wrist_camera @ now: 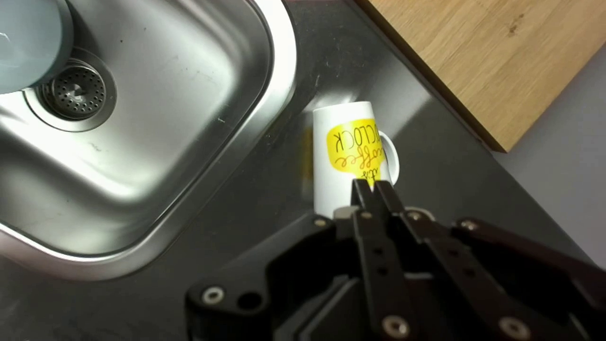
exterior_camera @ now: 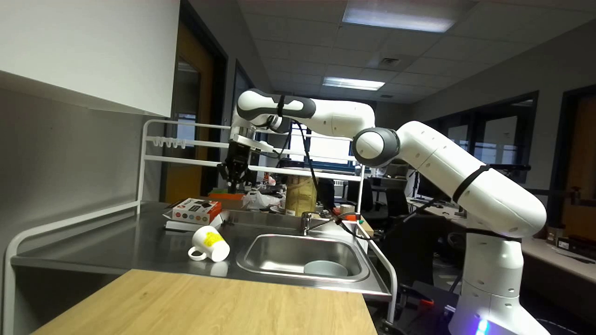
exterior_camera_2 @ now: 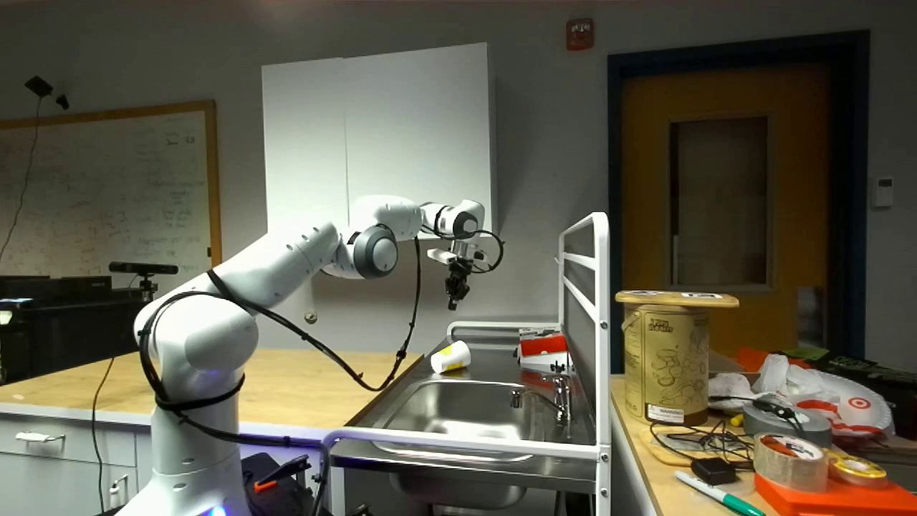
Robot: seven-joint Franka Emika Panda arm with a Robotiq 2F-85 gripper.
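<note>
A white mug (exterior_camera: 209,244) with a yellow patch lies on its side on the dark counter, just left of the sink in exterior view 1. In the wrist view the mug (wrist_camera: 346,153) shows its lettering and its handle, its lower part hidden behind the fingers. High above the counter, clear of the mug (exterior_camera_2: 451,357), hangs my gripper (exterior_camera_2: 453,302), pointing down. Its fingertips (wrist_camera: 362,184) are close together in the wrist view, and I can make out nothing held between them.
The steel sink (wrist_camera: 272,96) adjoins the mug's spot and contains a grey round dish (wrist_camera: 28,45). A wooden tabletop (exterior_camera: 223,301) borders the counter in front. Behind the mug sits a red and white box (exterior_camera: 195,211). White rails (exterior_camera: 184,142) stand at the back.
</note>
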